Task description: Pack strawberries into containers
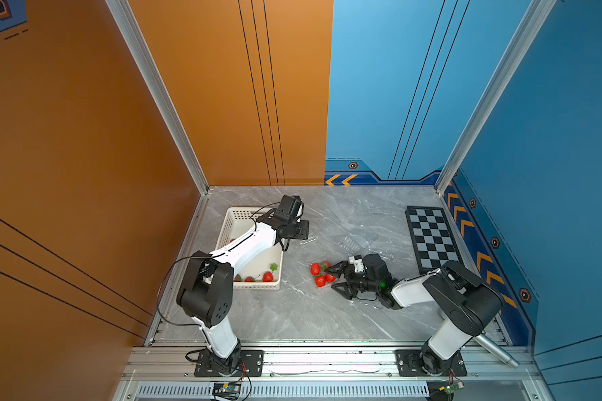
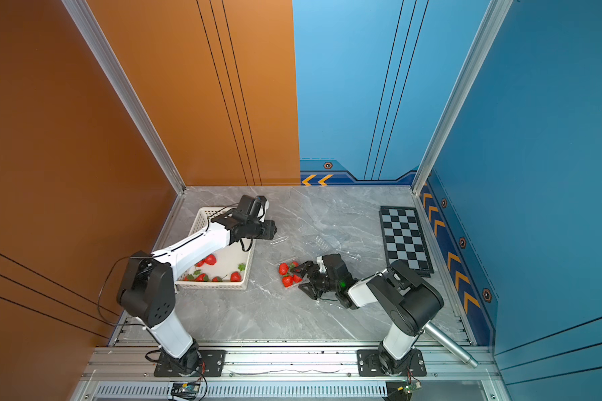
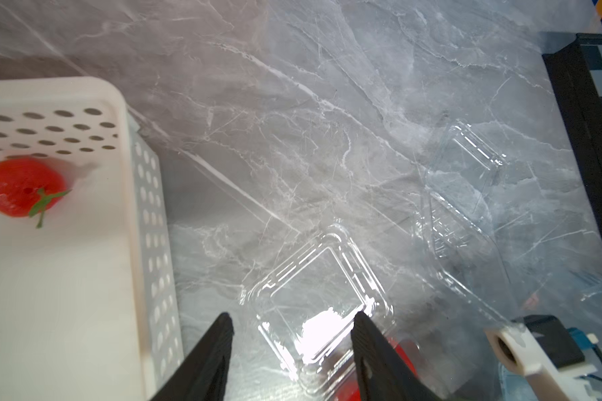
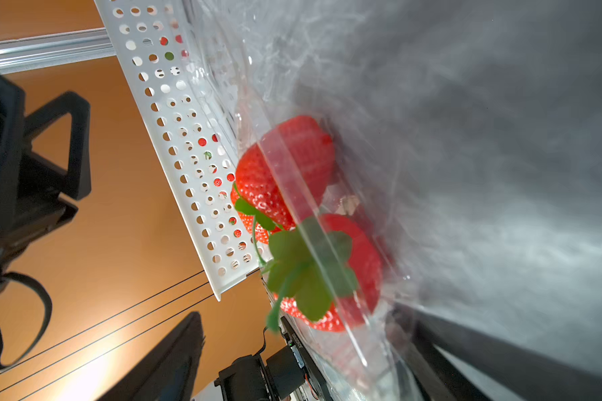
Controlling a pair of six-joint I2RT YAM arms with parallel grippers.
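In the top left view, several red strawberries (image 1: pixel 320 281) lie in a clear container between my two arms. The right wrist view shows strawberries (image 4: pixel 294 160) with green leaves behind clear plastic. My right gripper is close beside them with its fingers apart; one finger is partly hidden by the plastic. My left gripper is open over the table near the basket's right side, nothing held. Below it lies the clear, empty lid or tray part (image 3: pixel 327 244). In the white basket (image 3: pixel 137 267) more strawberries (image 3: pixel 23 187) lie scattered.
Other clear containers (image 3: pixel 461 220) lie on the table to the right of the lid. A black-and-white checkered board (image 1: pixel 434 234) stands at the right edge. The back middle of the table is bare.
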